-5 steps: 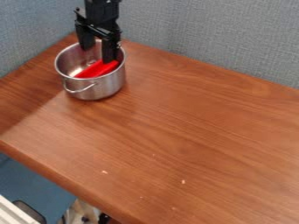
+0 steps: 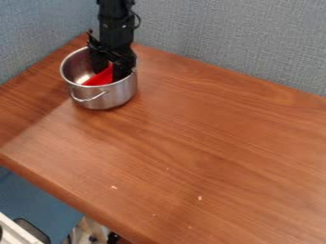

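Note:
A steel pot [image 2: 109, 94] with a wire handle stands near the back left corner of the wooden table. A red object [image 2: 98, 77] lies inside it. My black gripper [image 2: 111, 66] reaches down into the pot from above, over the red object, which it partly covers. Its fingertips are dark and low in the pot, so I cannot tell how far apart they are or whether they touch the red object.
Grey walls rise behind and to the left of the table. The right and middle of the table are clear. Below the left edge, a blue floor and some white items show.
My gripper has come down further into the pot and now hides more of the red object. The pot stands where it was.

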